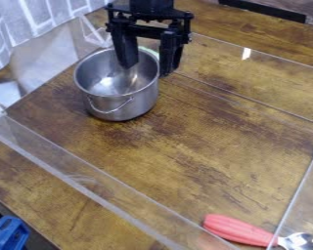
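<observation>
A dark robot gripper (149, 54) hangs over a steel pot (113, 103) at the top centre, its two black fingers spread apart, one over the pot's opening and the other at the right side of its rim. Whether anything is between them is hard to tell. A small green object is partly hidden behind the pot and gripper.
The wooden surface (186, 166) is mostly clear. A red-handled utensil (245, 230) lies at the bottom right, a blue object (8, 234) at the bottom left. Clear plastic edges run around the workspace, with a white cloth or wall (28, 44) at the upper left.
</observation>
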